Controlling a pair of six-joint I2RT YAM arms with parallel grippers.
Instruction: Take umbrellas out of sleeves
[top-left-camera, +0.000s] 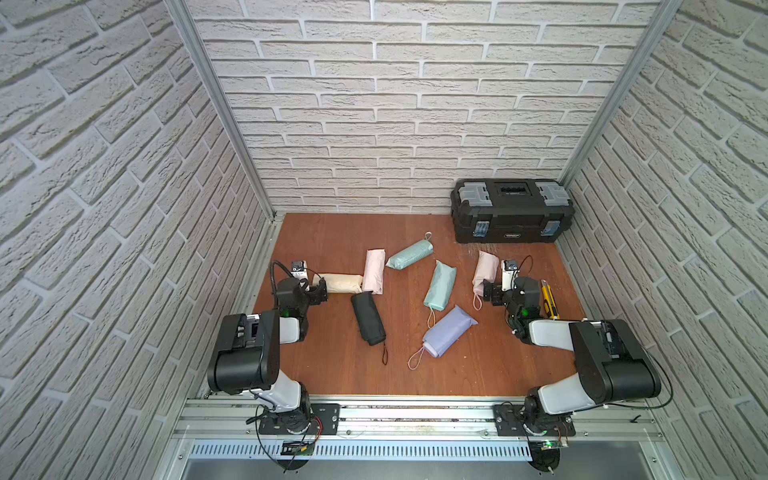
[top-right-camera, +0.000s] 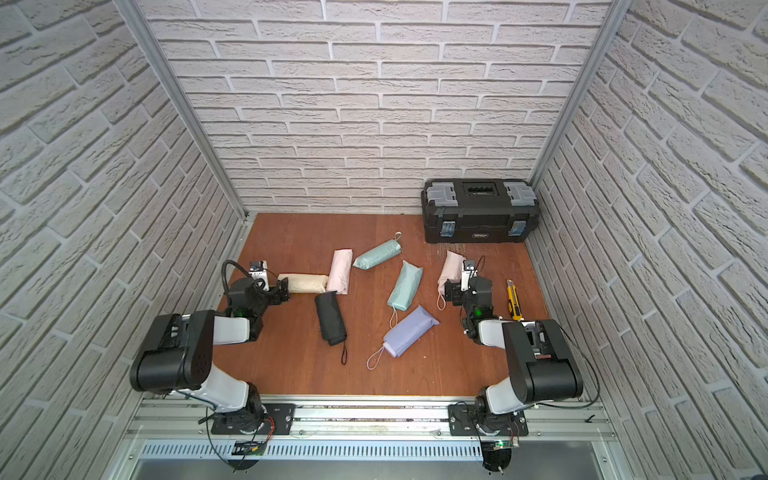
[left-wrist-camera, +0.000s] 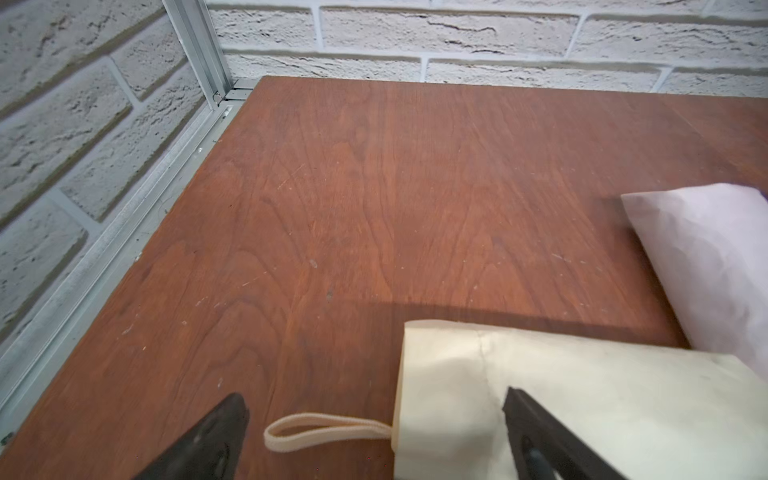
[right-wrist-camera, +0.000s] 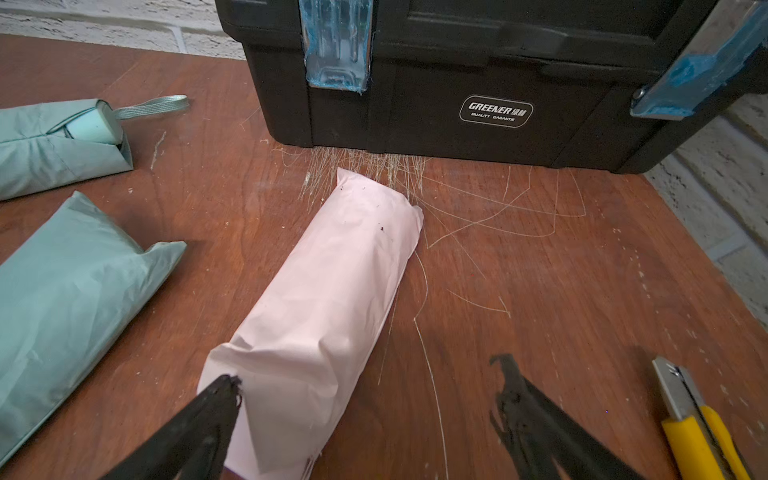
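Note:
Several sleeved umbrellas lie on the table: cream (top-left-camera: 338, 283), pink (top-left-camera: 373, 270) and black (top-left-camera: 368, 318) on the left; teal (top-left-camera: 410, 254), another teal (top-left-camera: 440, 285) and lavender (top-left-camera: 449, 331) in the middle; pink (right-wrist-camera: 312, 304) on the right. My left gripper is open over the left end of the cream one, whose strap loop shows between the fingers. My right gripper is open above the near end of the right pink umbrella, holding nothing.
A black toolbox (top-left-camera: 512, 211) stands at the back right. A yellow box cutter (right-wrist-camera: 692, 432) lies right of my right gripper. The back left and front of the table (top-left-camera: 320, 240) have bare room.

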